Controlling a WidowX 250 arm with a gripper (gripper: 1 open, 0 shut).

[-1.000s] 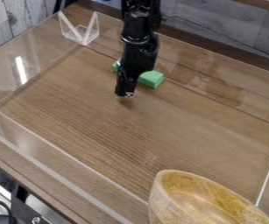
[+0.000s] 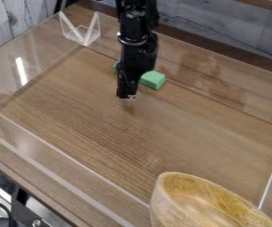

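Observation:
The black arm reaches down from the top centre of the view to my gripper, which is low over the wooden table, left of and in front of a green block. More green shows behind the arm to its left, partly hidden. The gripper looks shut, with nothing visible between its small, dark fingertips.
A pale tan bowl sits at the front right edge. The table is clear across the middle and front left. A wall runs along the back right.
The arm and gripper have shifted very slightly; the green block stays about where it was.

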